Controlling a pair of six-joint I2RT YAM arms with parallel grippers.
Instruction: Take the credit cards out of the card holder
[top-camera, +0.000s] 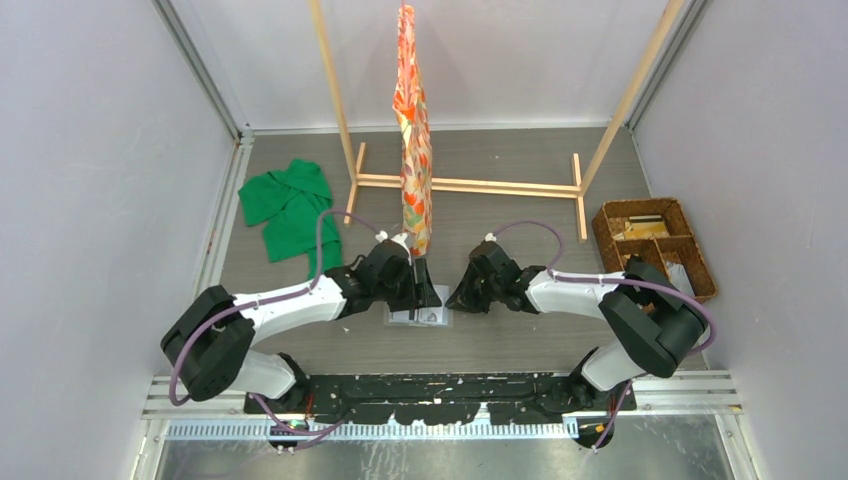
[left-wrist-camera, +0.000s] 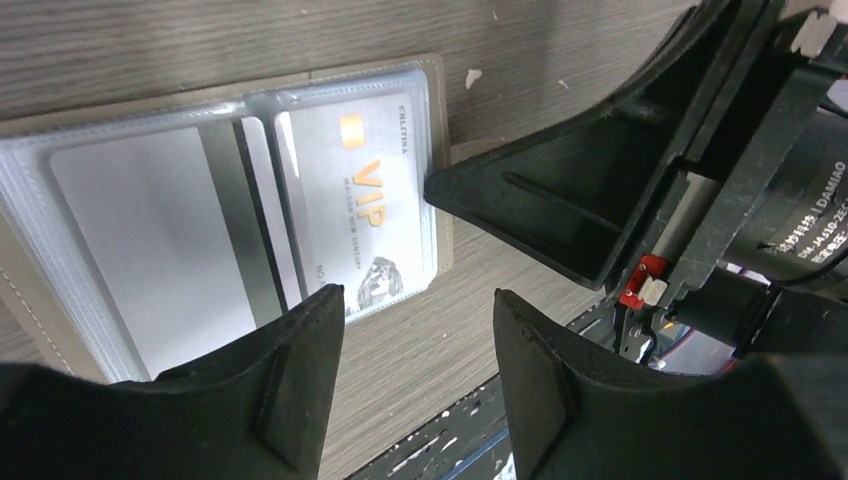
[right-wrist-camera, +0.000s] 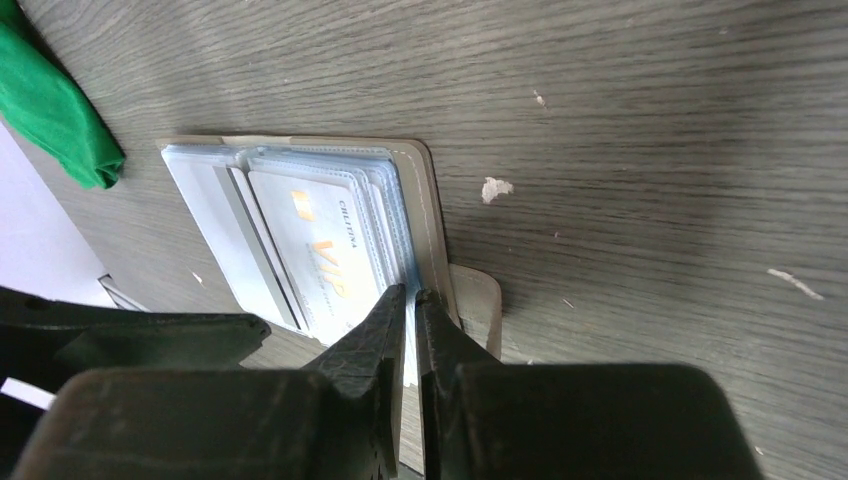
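Note:
The card holder (left-wrist-camera: 442, 110) lies unfolded on the table, with clear sleeves. Its right sleeve holds a white VIP card (left-wrist-camera: 335, 170); a plain white card or panel (left-wrist-camera: 150, 235) shows on the left side. In the left wrist view my left gripper is open over the holder's near side, its fingers apart and empty. At the right edge of the sleeves (right-wrist-camera: 372, 205) is my right gripper, its fingertips almost together. A pale strip shows in their narrow gap; whether they grip a sleeve cannot be made out. From above, both grippers partly cover the holder (top-camera: 433, 315).
A wicker basket (top-camera: 607, 232) with compartments stands at the right, a yellow item inside. The green cloth (top-camera: 290, 205) lies at the left. Behind my grippers, a patterned cloth (top-camera: 413, 130) hangs from the wooden frame (top-camera: 500, 187). The table behind the right arm is mostly bare.

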